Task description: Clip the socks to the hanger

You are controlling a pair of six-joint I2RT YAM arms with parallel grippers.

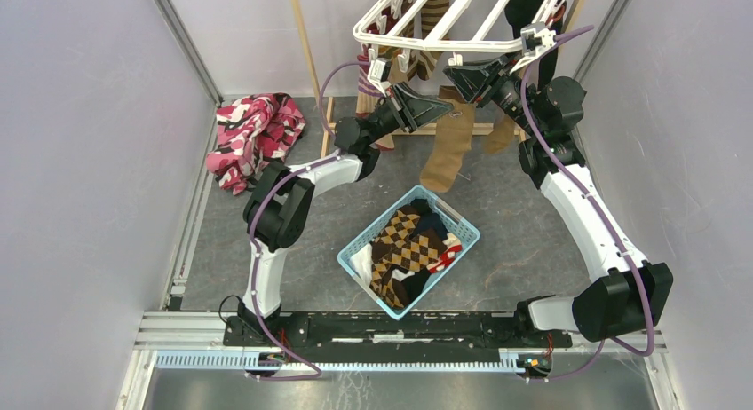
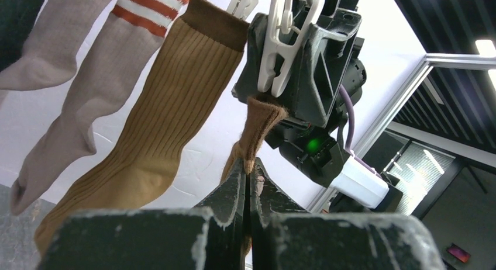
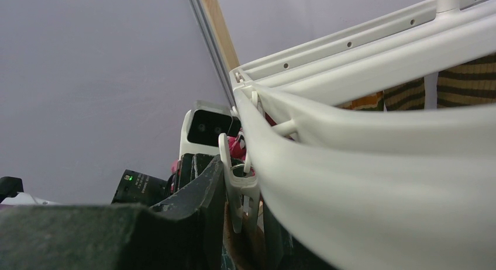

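Note:
A brown sock (image 2: 257,127) is pinched near its cuff by my left gripper, which is shut on it. Its long tan part (image 1: 448,153) hangs below the fingertips in the top view. Above, my right gripper (image 1: 457,70) is shut on a white clip (image 3: 233,191) at the front bar of the white hanger (image 1: 435,44). In the left wrist view the clip's lower tips sit just above the sock's cuff edge; whether they touch it I cannot tell. Brown cloth also shows by the clip's lower end in the right wrist view.
Several socks hang from the hanger, among them a ribbed brown one (image 2: 164,89) and a grey one with orange stripes (image 2: 126,59). A blue basket (image 1: 353,248) of socks stands on the floor. Pink patterned cloth (image 1: 253,139) lies at the left.

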